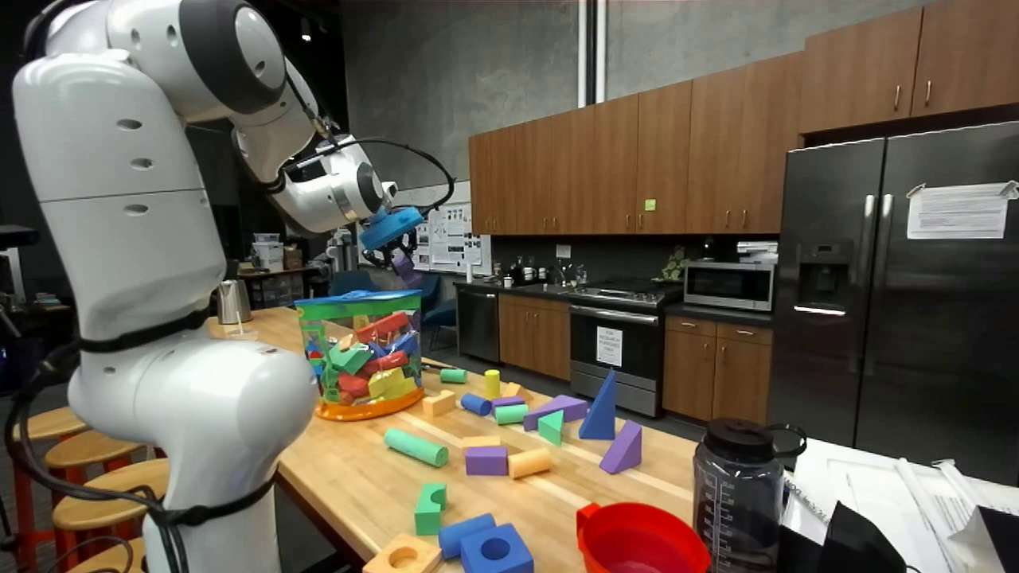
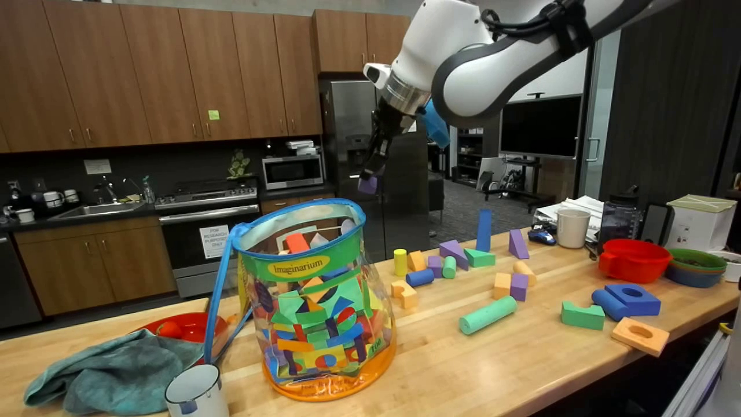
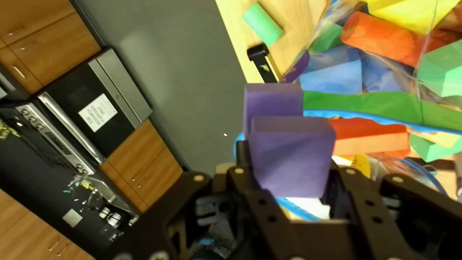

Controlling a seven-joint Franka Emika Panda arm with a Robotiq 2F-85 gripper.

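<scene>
A purple block (image 3: pixel 292 156) is clamped in my gripper, which is shut on it; the block's far end shows a step or second face. In exterior view 1 the gripper (image 1: pixel 399 258) hangs above the clear bag of blocks (image 1: pixel 360 353), with the purple block (image 1: pixel 405 270) pointing down. Exterior view 2 has the purple block (image 2: pixel 367 185) higher than the blue rim of the bag (image 2: pixel 299 261), towards its far right side. Inside the see-through bag lie many coloured blocks. The block and the bag appear apart.
Loose blocks spread over the table, among them a green cylinder (image 2: pixel 487 315), a blue triangle (image 1: pixel 599 409) and a yellow cylinder (image 2: pixel 400 263). A red bowl (image 1: pixel 642 538) and a dark bottle (image 1: pixel 735 496) stand at one end. Beside the bag are a cloth (image 2: pixel 114 372) and a white mug (image 2: pixel 196 393).
</scene>
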